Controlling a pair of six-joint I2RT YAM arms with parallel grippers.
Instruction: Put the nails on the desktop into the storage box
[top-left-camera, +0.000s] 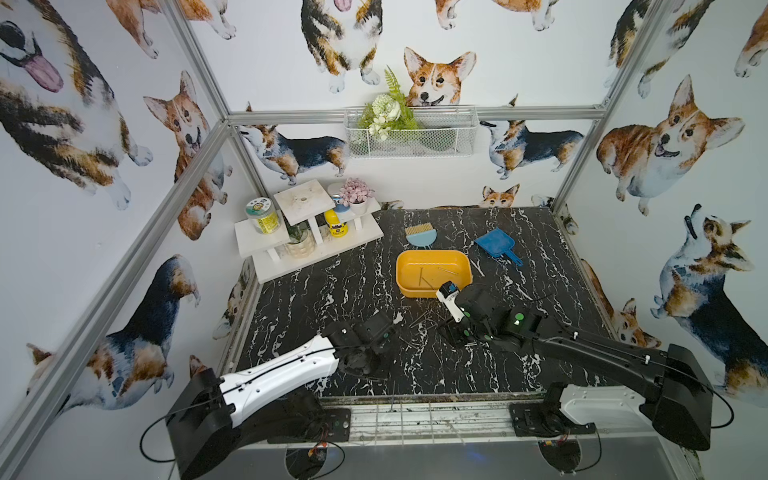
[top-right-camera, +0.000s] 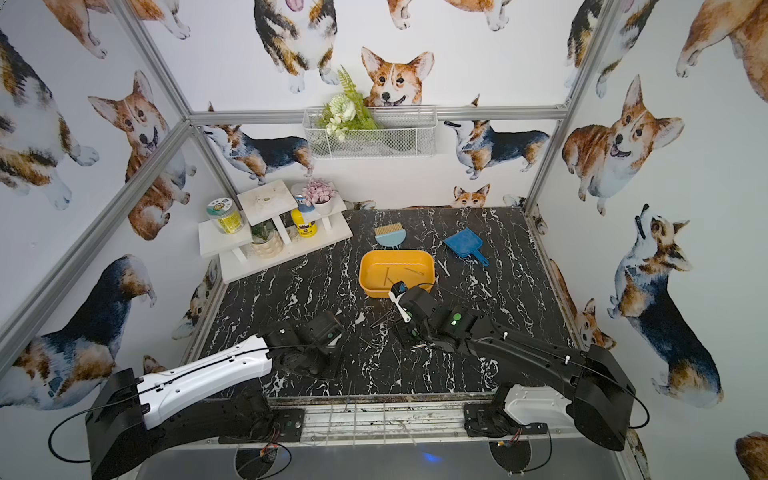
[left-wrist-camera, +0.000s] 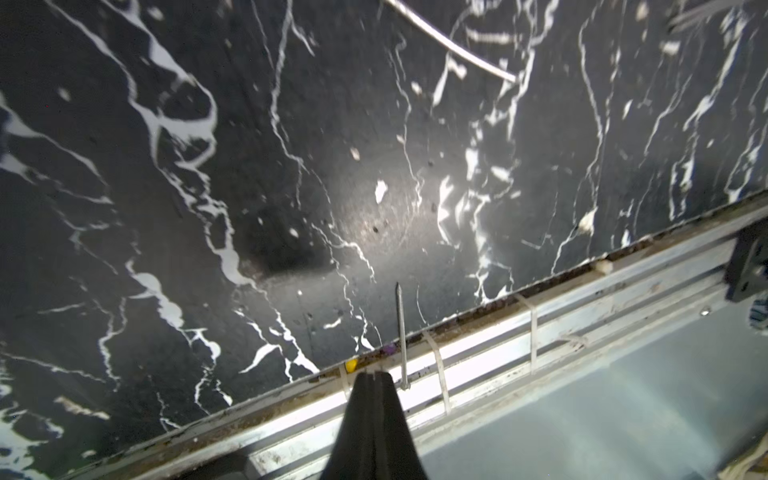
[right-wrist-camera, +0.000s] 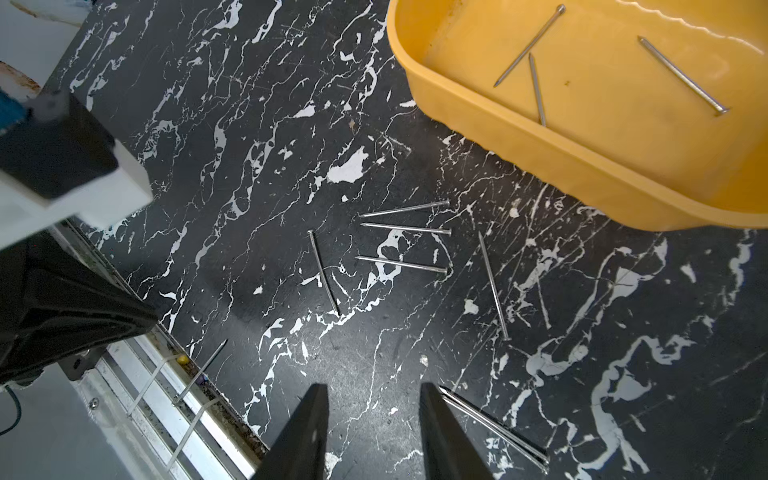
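Note:
In the left wrist view a single nail (left-wrist-camera: 401, 332) juts over the front edge of the desk, its tip on the black top. My left gripper is shut just left of that nail, nothing between its fingers. My right gripper stands open and empty over the desk. Ahead of it lie several loose nails, among them a middle nail (right-wrist-camera: 401, 264), a left nail (right-wrist-camera: 324, 273) and a right nail (right-wrist-camera: 493, 285). Two nails lie side by side (right-wrist-camera: 496, 428) near its right finger. The yellow storage box (right-wrist-camera: 552, 156) holds 3 visible nails.
A metal rail (left-wrist-camera: 480, 352) with white ties runs along the front edge. Behind the box (top-left-camera: 401, 280) lie a blue dustpan (top-left-camera: 496, 242) and a small brush (top-left-camera: 421, 237). White shelves (top-left-camera: 320, 252) stand at back left.

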